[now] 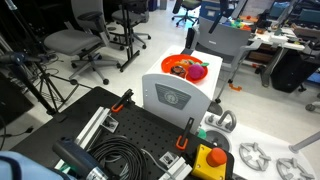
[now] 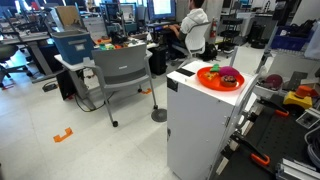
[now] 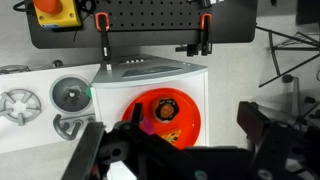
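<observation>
My gripper is open in the wrist view, its dark fingers wide apart with nothing between them. Farther below lies a red-orange plate (image 3: 188, 133) on a white surface. On the plate are a round brown item (image 3: 166, 108), a purple item (image 3: 148, 126) and an orange-yellow wedge (image 3: 173, 137). Exterior view 1 has the plate (image 1: 176, 62) beyond a grey panel, with a magenta item (image 1: 197, 72) at its near side. The lower part of the plate is cut off by the gripper body in the wrist view.
A small sink (image 3: 70, 95) with a faucet and a stove burner (image 3: 19, 104) lie left of the plate. The grey panel (image 1: 172, 97) stands upright beside it. A yellow box with a red button (image 1: 211, 160) sits on the black perforated base.
</observation>
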